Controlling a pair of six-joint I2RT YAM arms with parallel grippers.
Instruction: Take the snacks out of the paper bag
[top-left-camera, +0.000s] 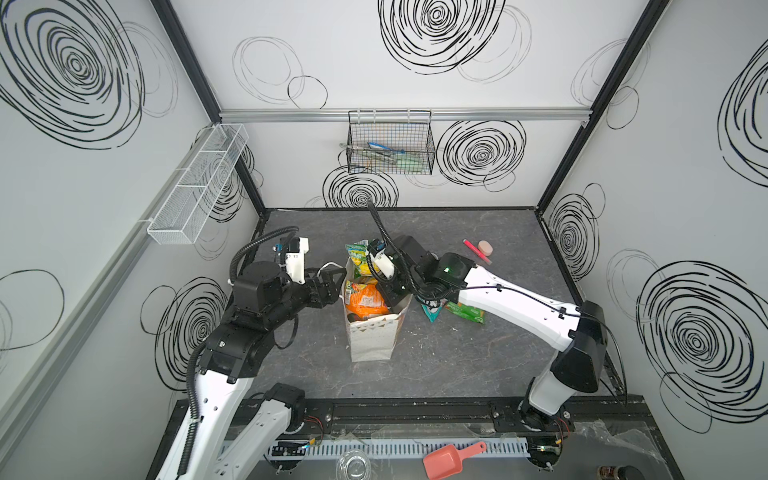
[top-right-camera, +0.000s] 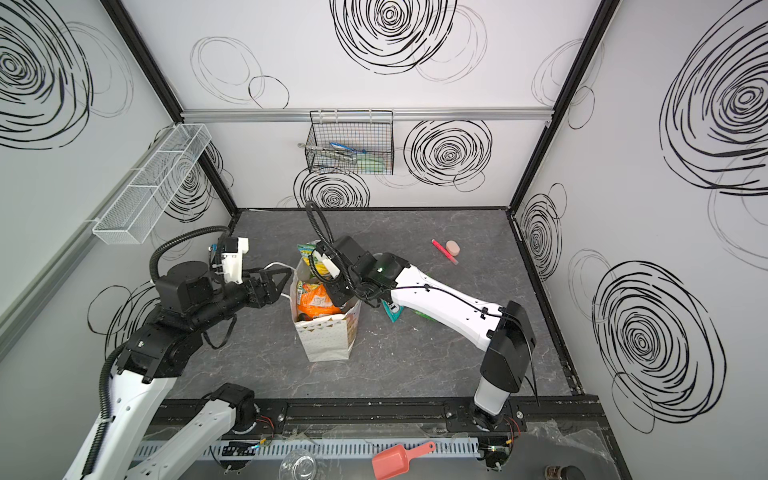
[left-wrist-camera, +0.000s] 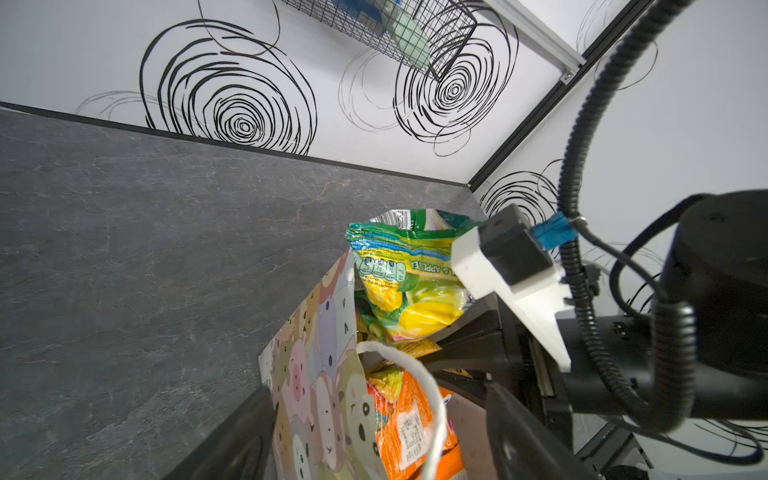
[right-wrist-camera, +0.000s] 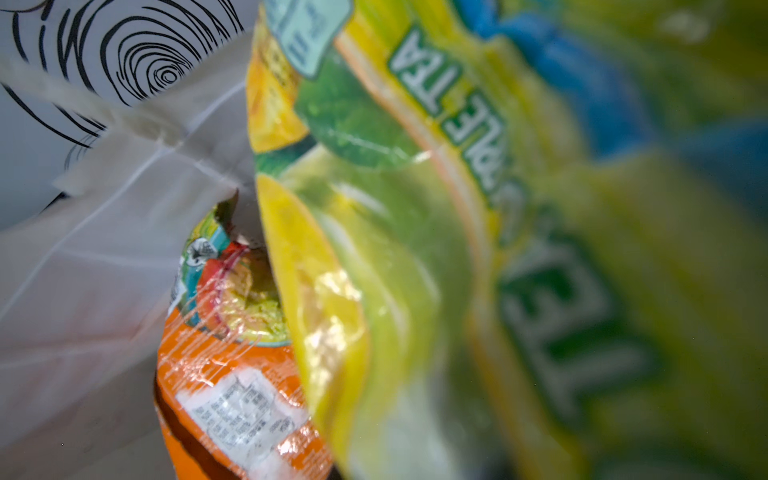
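The paper bag stands mid-table, holding an orange snack pack and a green-yellow pack that rises above its rim. My right gripper is down at the bag's right inside; its fingers are hidden, and the yellow pack fills much of the right wrist view, blurred. My left gripper is part open at the bag's left rim, with the white handle between or behind its blurred fingers; whether they touch it I cannot tell.
Snack packs lie right of the bag, with a red stick and pink disc farther back. A wire basket hangs on the back wall, a white rack on the left.
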